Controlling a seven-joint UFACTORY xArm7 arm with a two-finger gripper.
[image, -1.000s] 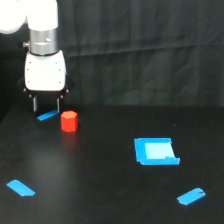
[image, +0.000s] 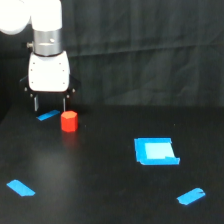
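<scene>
A small red block (image: 69, 122) rests on the black table toward the left. My white gripper (image: 50, 103) hangs pointing down, behind and slightly left of the block. Its dark fingers stand apart, open, and I see nothing between them. The block is clear of the fingers, as far as this view shows.
On the right half of the table is a blue square (image: 141, 146) with a white middle. Blue strips mark the table below the gripper (image: 48, 115), at the front left (image: 20, 188) and at the front right (image: 191, 196). The middle is bare.
The gripper has shifted a little to the right, closer to the line of the red block. The block and the blue markings are where they were.
</scene>
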